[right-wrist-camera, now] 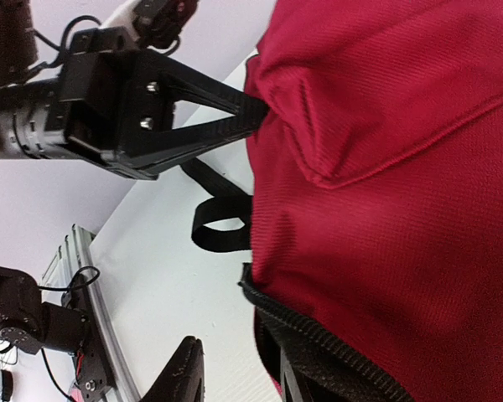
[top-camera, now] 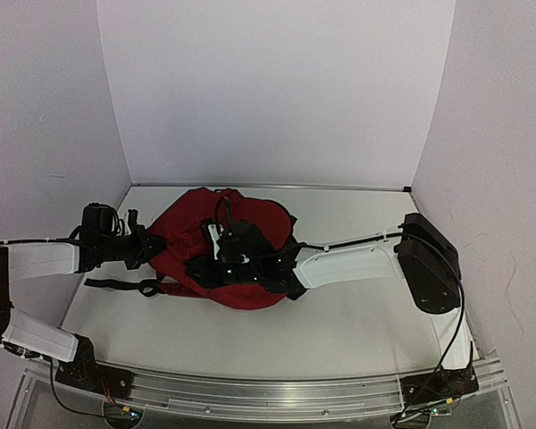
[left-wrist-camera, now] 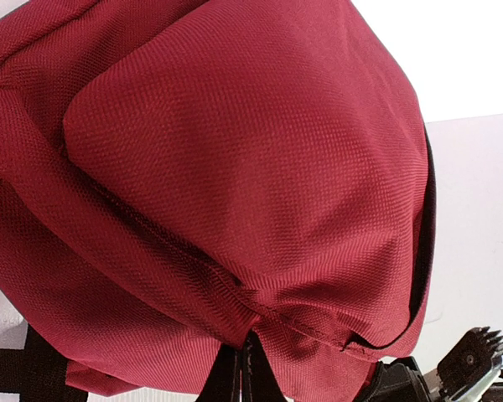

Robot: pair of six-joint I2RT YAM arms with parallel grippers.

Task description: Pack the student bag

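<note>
The red student bag (top-camera: 174,223) lies crumpled in the middle of the table. At its left edge my left gripper (top-camera: 152,248) pinches the cloth. In the left wrist view the fingertips of the left gripper meet on a fold of red fabric. My right gripper (top-camera: 199,271) is over the bag's front part, its arm hiding much of the bag in the top view. In the right wrist view the right gripper has its fingers apart, near a black zip edge (right-wrist-camera: 318,335) of the bag. No grip on that edge shows.
A black strap (top-camera: 116,284) lies on the table to the left of the bag, below the left gripper. The white table (top-camera: 357,331) is clear at the front and right. Walls close in the left, back and right sides.
</note>
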